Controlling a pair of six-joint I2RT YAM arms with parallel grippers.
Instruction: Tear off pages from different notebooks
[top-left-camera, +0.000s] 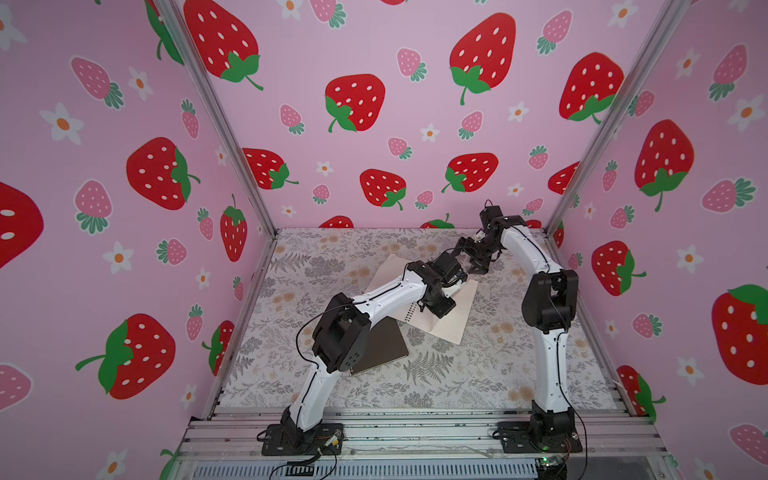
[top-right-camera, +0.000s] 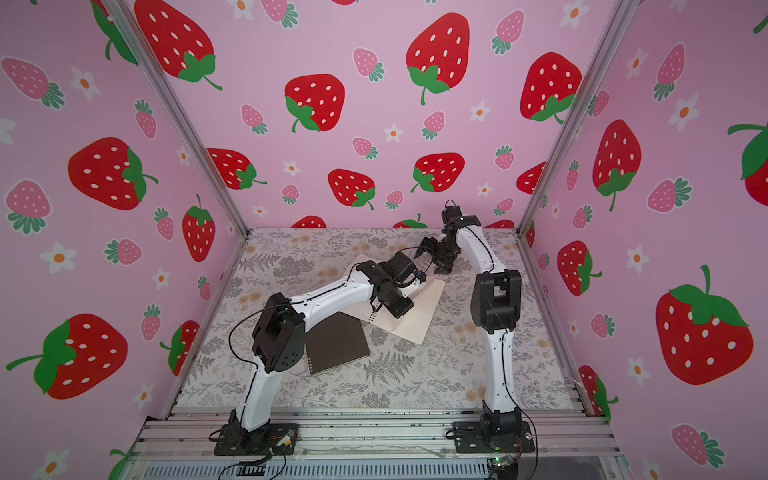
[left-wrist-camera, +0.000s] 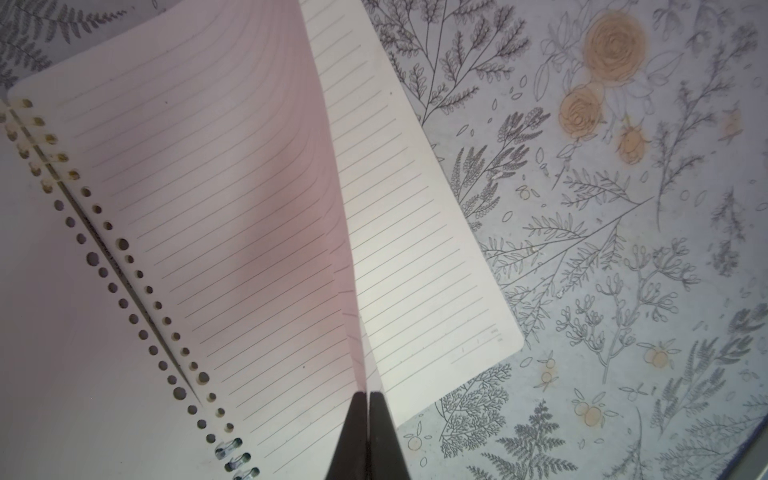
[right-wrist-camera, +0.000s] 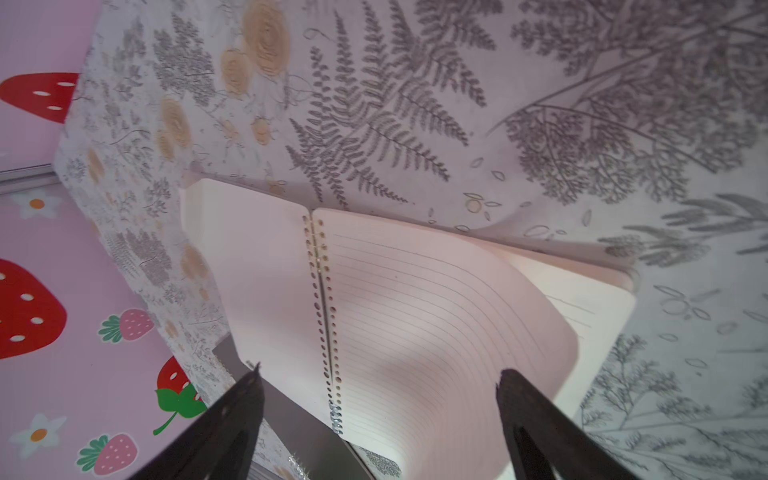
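Observation:
An open spiral notebook lies mid-table, its lined right page lifted into a curl over the sheet beneath. My left gripper is shut over that page's lower part, at the curled edge; whether paper is pinched between the tips is hard to see. My right gripper is open, raised behind the notebook at the back right, with the pages in view between its fingers. A closed dark notebook lies front left, partly under the open one.
The patterned table is clear at the front right and far left. Strawberry-print walls stand close behind my right gripper and along both sides.

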